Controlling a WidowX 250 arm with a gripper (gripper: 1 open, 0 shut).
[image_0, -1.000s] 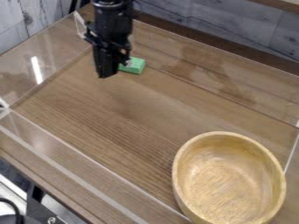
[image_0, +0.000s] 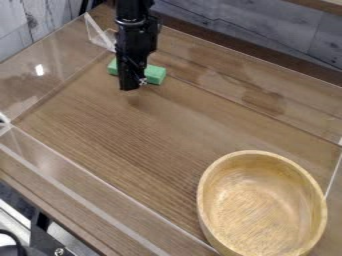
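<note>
My black gripper (image_0: 131, 78) reaches down from the top of the view over a green block (image_0: 154, 75) at the upper left of the wooden table (image_0: 160, 150). The gripper stands just at the block's left part; whether it touches it, and whether it is open or shut, I cannot tell.
A large empty beige bowl (image_0: 262, 205) sits at the lower right. The middle of the table is clear. A grey tiled wall runs along the back, and cables lie off the table's lower-left edge.
My gripper has moved slightly right and down, closer to the green block, now uncovering its left end.
</note>
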